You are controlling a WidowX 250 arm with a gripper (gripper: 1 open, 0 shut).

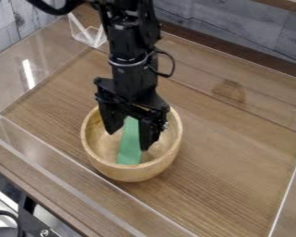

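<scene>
A round tan bowl (107, 165) sits on the wooden table, holding a green object (129, 148) lying lengthwise. The black gripper (129, 128) is over the bowl with its fingers open, reaching down around the upper part of the green object. Whether the fingers touch it is hard to tell.
The wooden tabletop (231, 157) is clear to the right, but a clear plastic object sits at the upper left. Black cables lie at the lower left corner, beside the table's edge. A pale wall stands at the top left.
</scene>
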